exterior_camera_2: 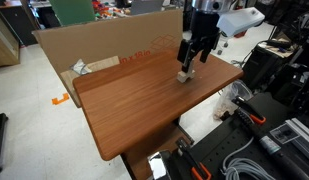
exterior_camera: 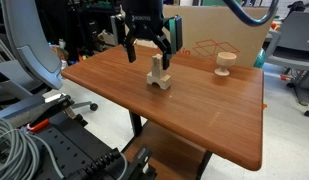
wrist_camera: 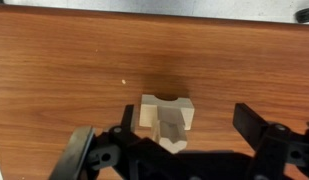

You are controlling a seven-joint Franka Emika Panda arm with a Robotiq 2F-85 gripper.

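A small stack of pale wooden blocks [exterior_camera: 158,78] stands on the brown table, with a notched base piece and an upright piece on top. My gripper [exterior_camera: 151,52] is open around and above the upright piece in exterior view 1. From the wrist view, the block stack [wrist_camera: 173,108] lies between the two dark fingers of the gripper, with a gap on both sides and a wider one on the right. In exterior view 2 the stack [exterior_camera_2: 186,75] sits just below the gripper. Whether any finger touches it cannot be made out, but none appears to.
A pale cup-shaped object [exterior_camera: 225,62] stands farther back on the table [exterior_camera: 219,100]. Cardboard panels [exterior_camera_2: 114,50] rise behind the tabletop. Much of the table around the stack is bare.
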